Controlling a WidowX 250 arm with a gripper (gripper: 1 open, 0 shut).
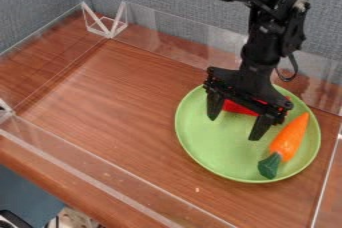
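Observation:
My black gripper (238, 109) is open over the green plate (207, 149), its fingers reaching down around a red object (241, 107) on the plate, which is mostly hidden by the gripper. An orange toy carrot (291, 141) with a green top lies on the plate's right side, apart from the gripper.
The wooden table (100, 107) is clear to the left. Clear plastic walls edge it, with clear plastic corner pieces (104, 22) at the back left and left edge. A grey padded wall stands behind.

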